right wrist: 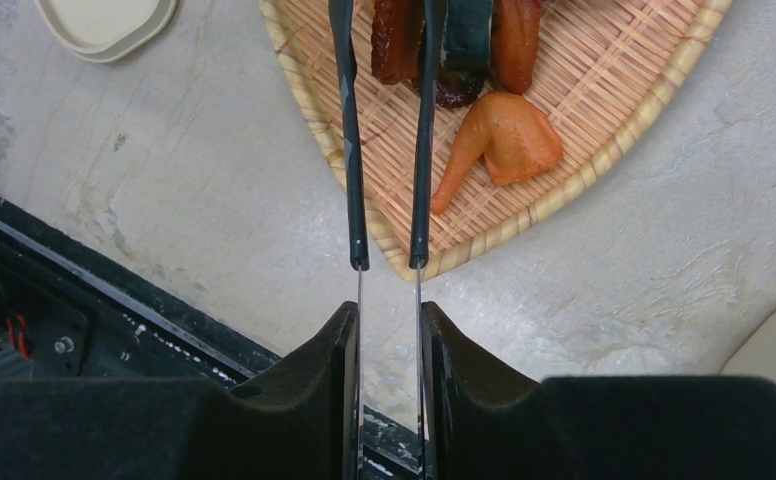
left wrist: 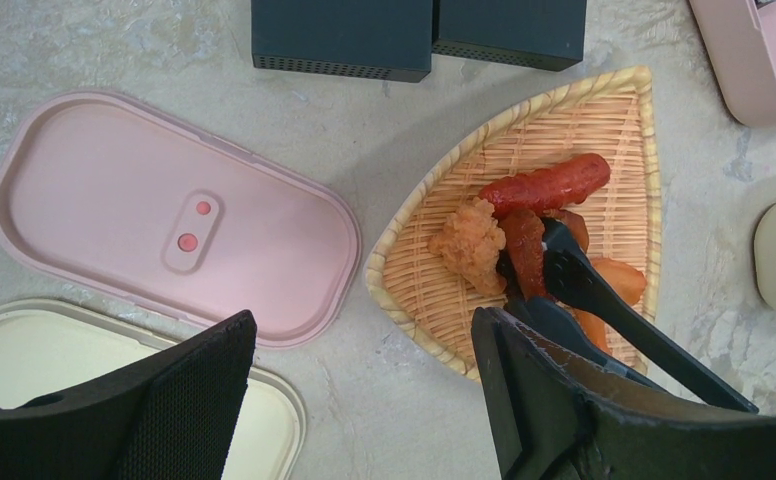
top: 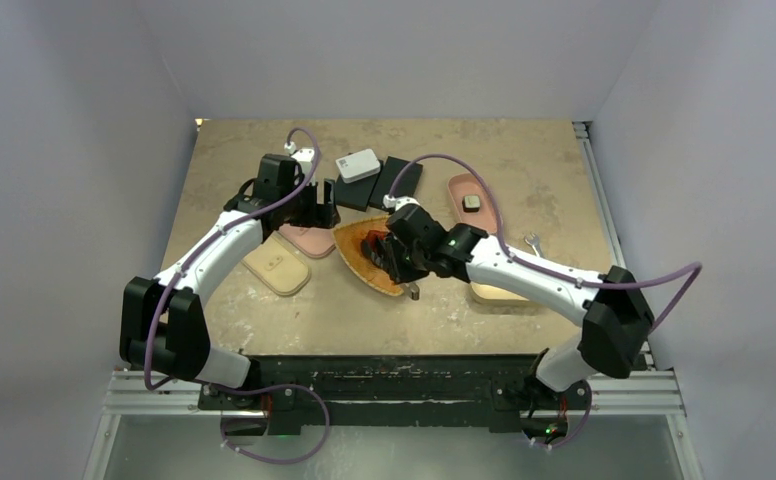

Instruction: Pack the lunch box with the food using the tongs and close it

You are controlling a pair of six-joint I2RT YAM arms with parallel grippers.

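A leaf-shaped woven basket [left wrist: 434, 300] holds a red sausage [left wrist: 549, 187], a fried lump [left wrist: 472, 245], an orange drumstick [right wrist: 509, 140], a dark green piece [right wrist: 467, 38] and brown pieces [right wrist: 396, 45]. My right gripper grips black-tipped tongs [right wrist: 351, 150], whose two arms stand apart. Their tips reach down among the food, one either side of a brown piece; whether they touch it is unclear. My left gripper hangs open and empty above the basket's left side. A pink lunch box [top: 454, 193] and a cream box [top: 504, 297] stand to the right.
Left of the basket lie a pink lid [left wrist: 94, 200] and a cream lid [left wrist: 64, 370]. Two black boxes [left wrist: 344, 35] sit behind it, a white box [top: 359, 165] over one. A small item [top: 471, 203] rests in the pink box. Bare table lies in front.
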